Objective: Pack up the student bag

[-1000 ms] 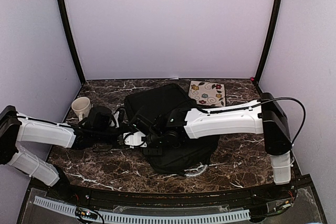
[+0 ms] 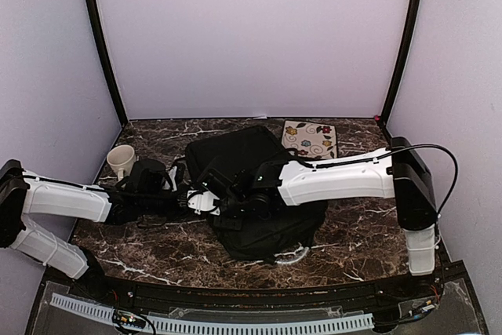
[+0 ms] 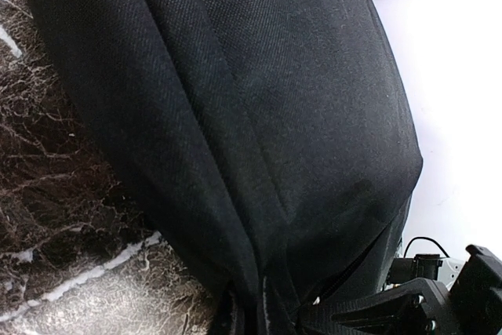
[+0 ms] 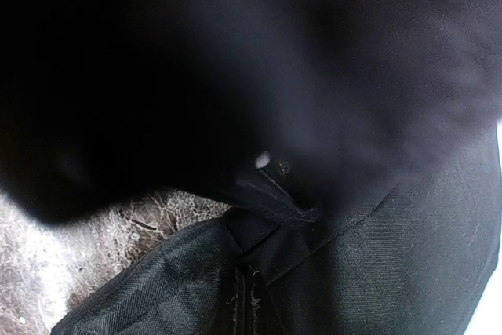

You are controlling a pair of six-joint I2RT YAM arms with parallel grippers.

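The black bag [image 2: 274, 239] lies in the middle of the table, its upper part [image 2: 231, 151] spread toward the back. My left gripper is at the bag's left edge, shut on a fold of its dark fabric; the creases run down into its fingertips. Reaching across the bag from the right, my right gripper is shut over the dark cloth, with nothing clear between its fingers. Blurred dark material fills the upper part of the right wrist view. Both grippers come close together in the top view, and the arms hide part of the bag.
A white cup [image 2: 121, 159] stands at the back left. Behind the bag on the right lies a flat cream square with flower patterns [image 2: 311, 140]. The marble table [image 2: 165, 256] is clear at the front left and along the right side.
The right arm is now a little further to the right than a second ago. The left arm and the bag stay nearly the same.
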